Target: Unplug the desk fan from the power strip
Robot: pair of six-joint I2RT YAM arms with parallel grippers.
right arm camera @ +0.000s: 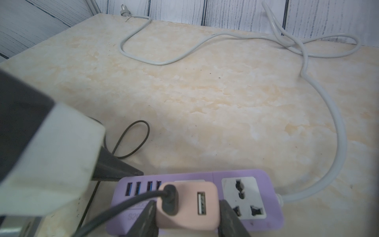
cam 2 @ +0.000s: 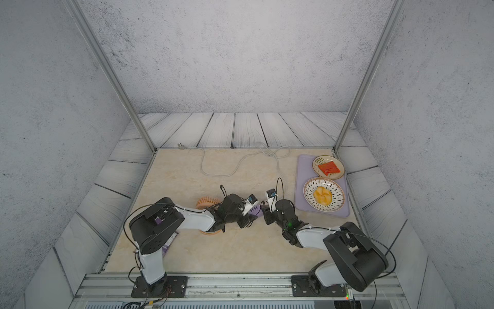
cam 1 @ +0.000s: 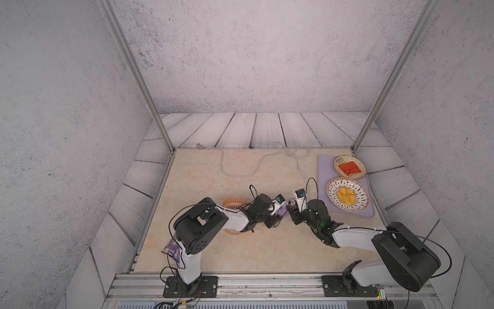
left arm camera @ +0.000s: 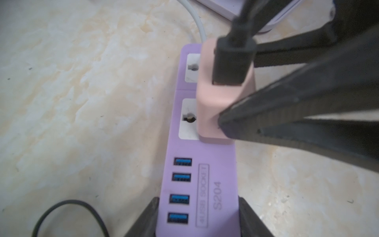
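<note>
A lilac power strip (left arm camera: pixel 185 150) with sockets and USB ports lies on the table. My left gripper is shut across its USB end, one finger along each side. The pink plug block (right arm camera: pixel 188 205), with a black cable (right arm camera: pixel 130 201) in its top, sits over the strip's sockets. My right gripper is shut on this block from both sides. In the left wrist view its fingers (left arm camera: pixel 268 118) press against the block. Whether the block's pins are still in the socket is hidden. A peach slatted round object (cam 1: pixel 235 201), seemingly the fan, is partly under the left arm.
The strip's white cord (right arm camera: pixel 337 130) loops across the back of the table to a loose plug (right arm camera: pixel 125 11). A lilac tray (cam 1: pixel 325 180) with two dishes stands at the right. A purple packet (cam 1: pixel 171 250) lies front left. The table's front middle is clear.
</note>
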